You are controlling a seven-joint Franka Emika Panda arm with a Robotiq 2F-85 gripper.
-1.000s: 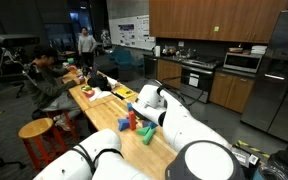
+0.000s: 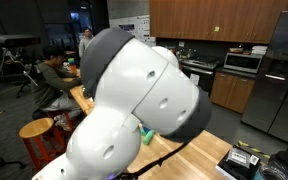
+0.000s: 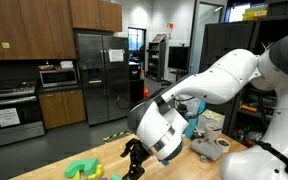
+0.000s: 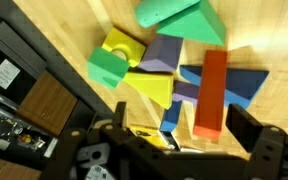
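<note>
In the wrist view, several colored toy blocks lie close together on the wooden table. A long orange block (image 4: pixel 212 95) stands out at center right, beside a blue triangular block (image 4: pixel 246 83) and a purple block (image 4: pixel 162 53). To its left are a yellow block (image 4: pixel 149 88) and a green block (image 4: pixel 108 68). A green triangular block (image 4: pixel 199 24) lies at the top. My gripper is open above them, its dark fingers wide apart; the orange block's lower end shows near the right finger. In exterior view 2, a green block (image 3: pixel 81 167) lies left of the gripper.
Past the table's edge, a black box (image 4: pixel 14 72) and other dark items show in the wrist view. A black-and-white box (image 2: pixel 242 161) sits at the table's right end. Cups and a grey object (image 3: pixel 222 145) stand right of the arm. A person sits at the far left.
In exterior view 1, the arm has swung up and leftward in the picture. It now covers most of the table and the blocks that showed earlier.
</note>
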